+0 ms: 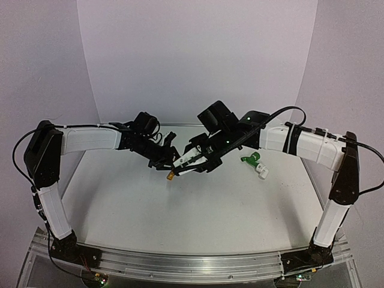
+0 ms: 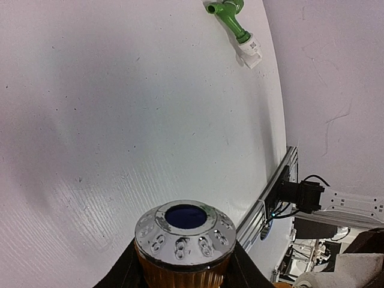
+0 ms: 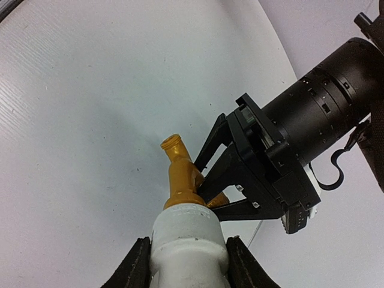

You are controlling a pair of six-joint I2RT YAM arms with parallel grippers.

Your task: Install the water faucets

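An orange faucet (image 3: 182, 174) with a silver, blue-centred knob (image 2: 185, 237) is in my left gripper, shut on its body just below that knob. My right gripper is shut on a white pipe fitting (image 3: 186, 234). In the right wrist view, the fitting's end meets the faucet's orange collar with no gap visible; how deep they are joined is hidden. From above, both grippers sit close together over the table's middle, and only the tip of the orange faucet (image 1: 170, 176) shows below them.
A green faucet (image 1: 252, 158) with a white fitting (image 1: 262, 171) on its end lies on the right part of the white table (image 1: 180, 216). The front and left of the tabletop are clear. A metal rail (image 1: 180, 264) runs along the front edge.
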